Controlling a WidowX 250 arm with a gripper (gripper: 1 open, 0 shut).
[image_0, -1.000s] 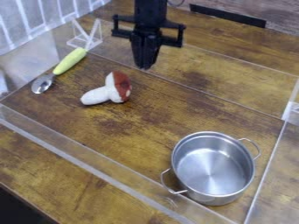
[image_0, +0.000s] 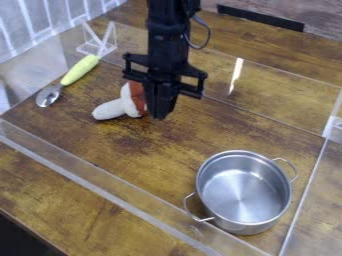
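My black gripper (image_0: 158, 102) hangs over the middle left of the wooden table (image_0: 160, 160), just beside a white object with a red-brown part (image_0: 115, 108), which it partly hides. The fingertips are dark and small; I cannot tell whether anything is between them. A silver pot (image_0: 242, 192) with two wire handles stands at the lower right.
A spoon with a yellow-green handle (image_0: 76, 70) lies at the left, near a small white rack (image_0: 98, 40). Clear plastic walls border the work area. The table's middle and back right are clear.
My gripper has moved down and toward the front, from the back of the table to beside the white and red-brown object, now partly covering it.
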